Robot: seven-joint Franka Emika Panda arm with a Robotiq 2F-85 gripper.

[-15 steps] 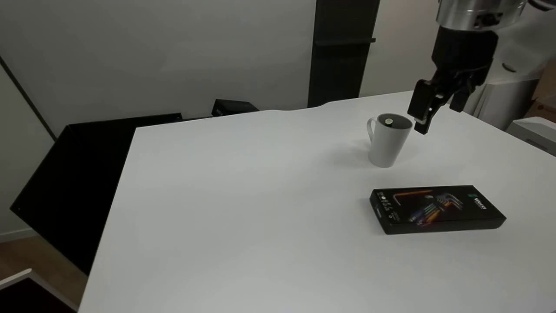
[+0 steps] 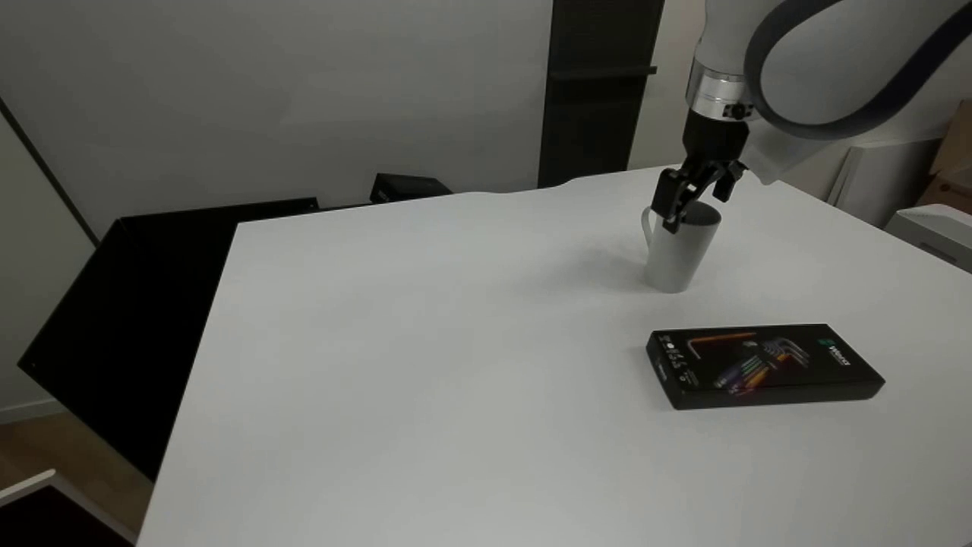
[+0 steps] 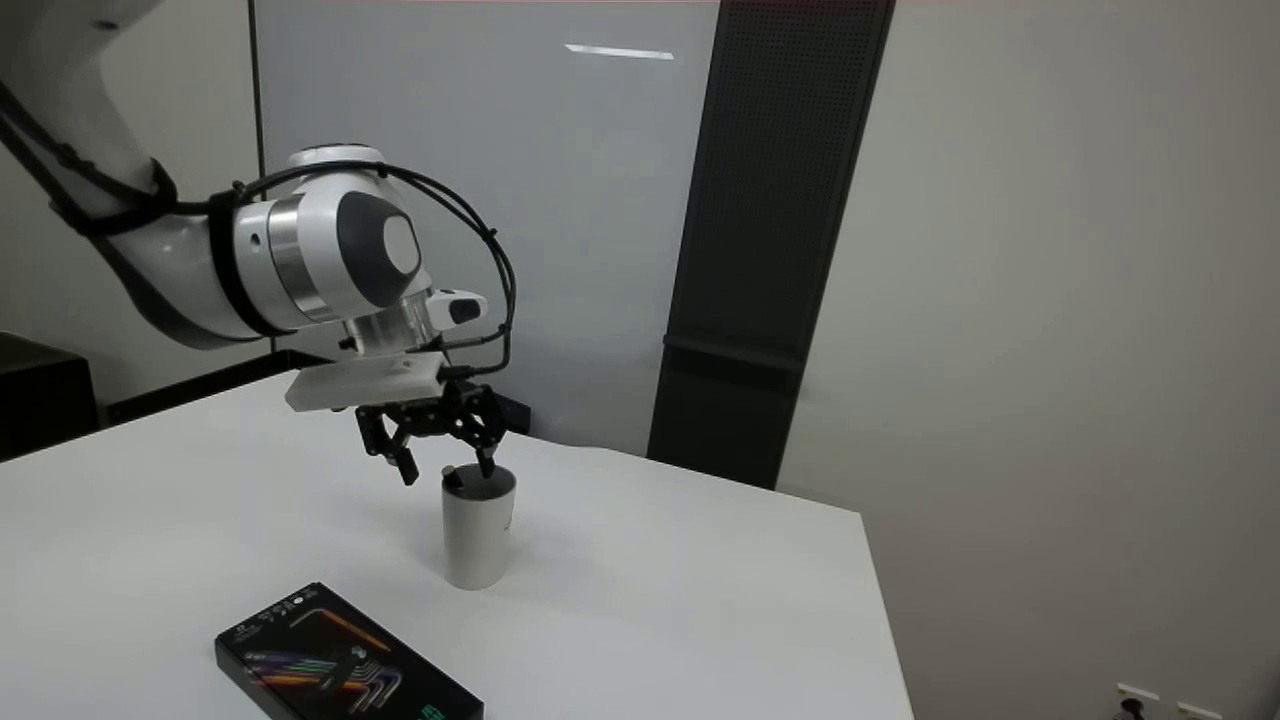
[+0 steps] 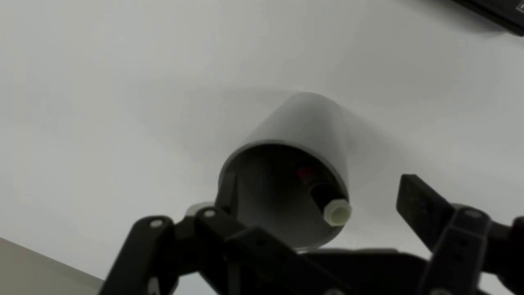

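A white mug (image 2: 679, 255) stands upright on the white table, its handle on the left in exterior view 1. Inside it leans a dark, pen-like object (image 4: 324, 194) with a pale hexagonal end (image 4: 337, 212) at the rim; its lower part is lost in shadow. My gripper is open over the mug's mouth, nothing held. In the wrist view one finger (image 4: 227, 194) overlaps the left side of the mouth, while the other stands clear to the right, so the pale end lies between them. Exterior view 2 also shows the gripper (image 3: 449, 470) just above the mug (image 3: 477, 534).
A flat black box (image 2: 765, 366) with pictured hex keys lies on the table in front of the mug. The broad left part of the table (image 2: 392, 365) is bare. Behind the mug, the table's far edge is close.
My gripper has moved left and away from exterior view 1's camera, from right of the mug to over its mouth. It now hides the pale end there. Mug and box have not moved.
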